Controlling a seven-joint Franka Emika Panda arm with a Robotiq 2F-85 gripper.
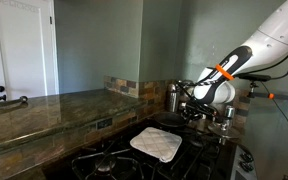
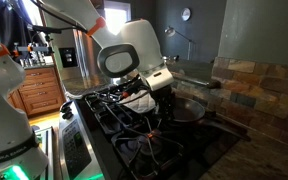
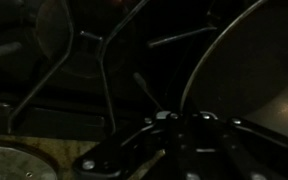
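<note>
A dark round pan (image 3: pixel 254 70) fills the right side of the wrist view, with its rim running down between the fingers of my gripper. The gripper is shut on that rim. In exterior view 2 the pan (image 2: pixel 189 107) is over the back part of the black stovetop, just beside the gripper (image 2: pixel 165 112). Exterior view 1 shows the pan (image 1: pixel 169 119) at the rear of the stove, left of my arm. The fingertips are small and dark in both exterior views.
A white square cloth or pad (image 1: pixel 157 144) lies on the stove, in front of the pan. Black burner grates (image 3: pixel 104 50) cover the stovetop. Tiled backsplash (image 2: pixel 246 95) stands close behind the pan. A long counter (image 1: pixel 54 115) stretches left, mostly clear.
</note>
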